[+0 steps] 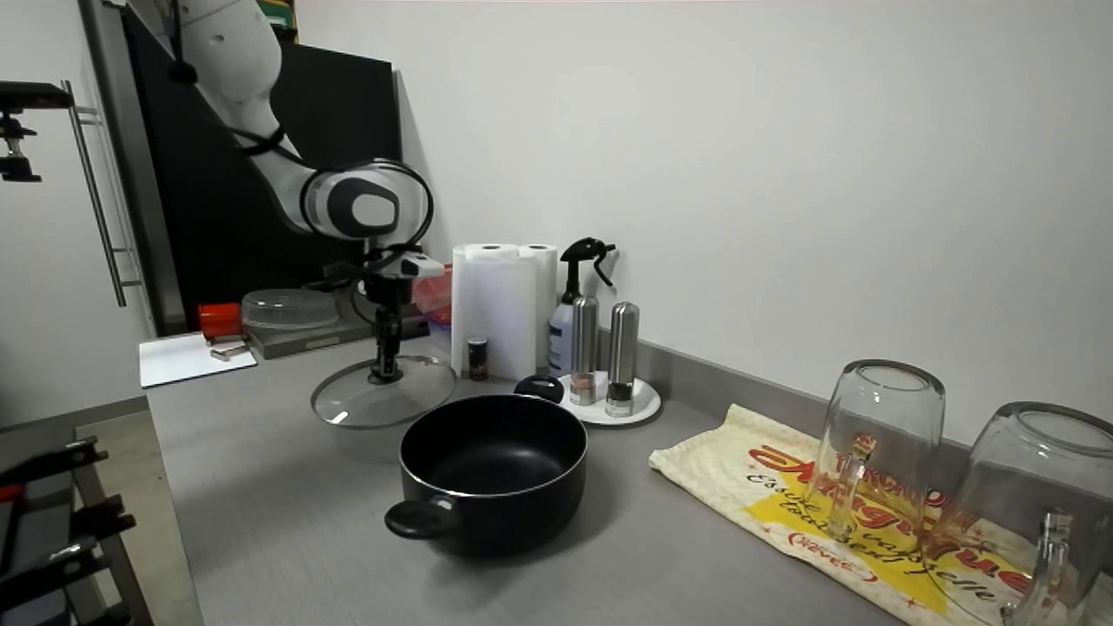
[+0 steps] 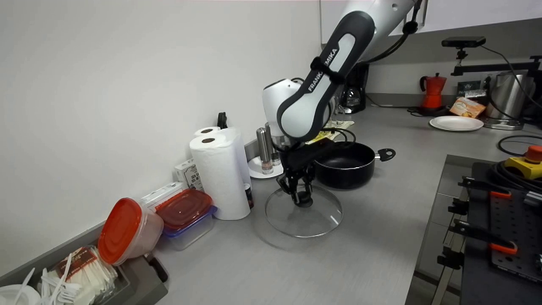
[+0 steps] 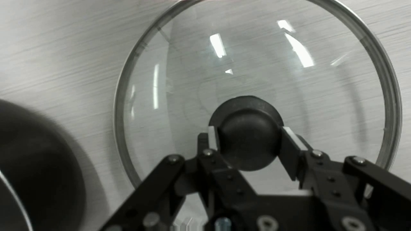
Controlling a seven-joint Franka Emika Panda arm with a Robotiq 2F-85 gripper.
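A glass lid with a metal rim hangs a little above the counter, its black knob between my fingertips. My gripper is shut on that knob, one pad against each side. In exterior view 2 the lid tilts slightly, and a faint shadow lies below it. The black pot stands uncovered on the counter, with no contents visible. It is beside the lid, and its dark edge enters the wrist view at the lower left.
Paper towel rolls, a small spice jar and two steel mills on a white plate stand along the wall. Two glass mugs rest on a printed cloth. The counter's front left is clear.
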